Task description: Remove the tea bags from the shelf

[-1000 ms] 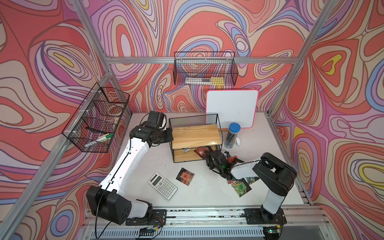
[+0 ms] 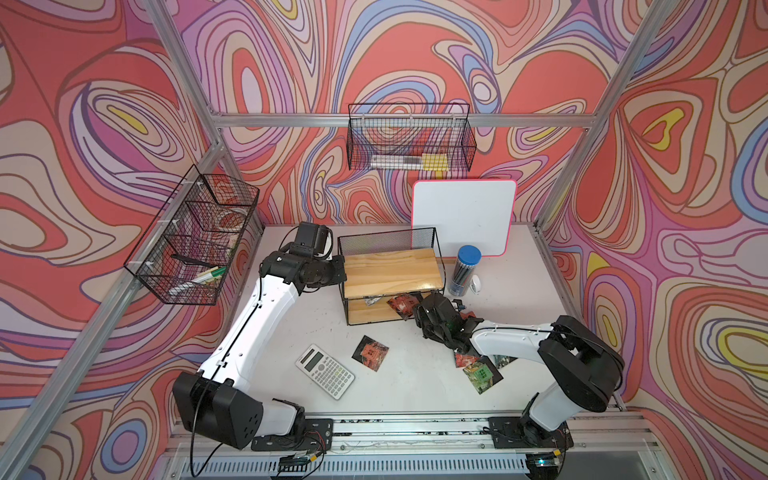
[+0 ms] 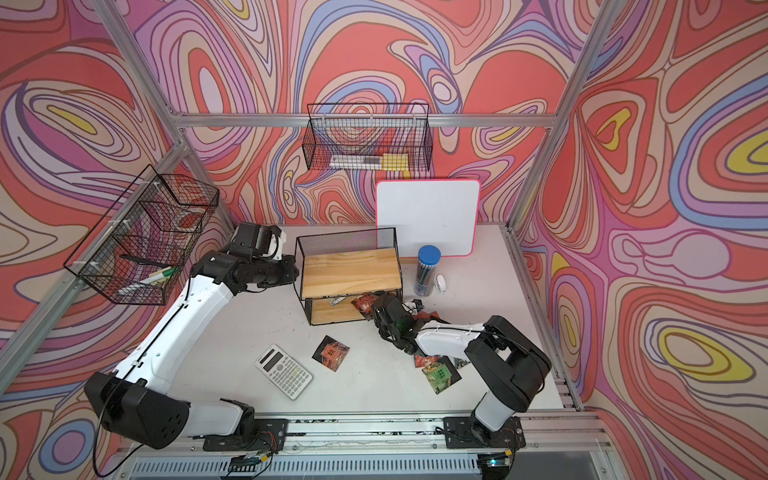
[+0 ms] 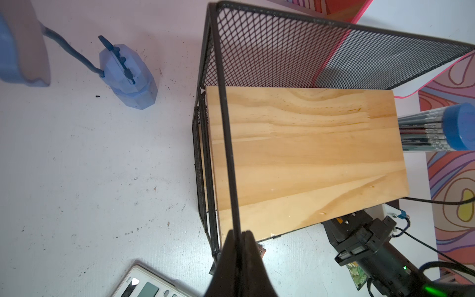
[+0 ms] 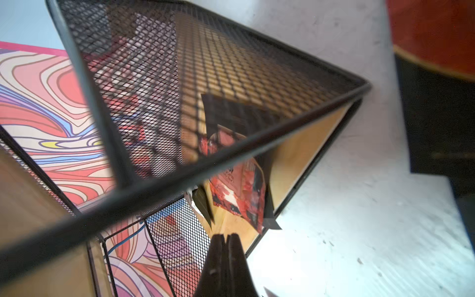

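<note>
A red tea bag packet [image 5: 240,185] leans inside the lower level of the black mesh shelf [image 2: 392,293], near its right end. My right gripper is shut with nothing between its fingers, and the packet is outside them, beyond the tips. In the top views the right gripper's tips are hidden at the shelf's right front corner. A dark green packet [image 5: 201,204] stands partly hidden beside the red one. My left gripper is shut on the upright of the shelf frame at the left side.
Several tea bags lie on the table to the right, including a green one [image 2: 481,374], partly under the right arm. Another tea bag [image 2: 370,353] and a calculator [image 2: 325,371] lie in front. A blue-lidded jar [image 2: 464,270] stands right of the shelf.
My right gripper has turned and shifted, its forearm swinging to the right. Its fingers closed but missed the red packet inside the shelf. The red packet now shows more fully beyond its tips. The left gripper and the shelf have not moved.
</note>
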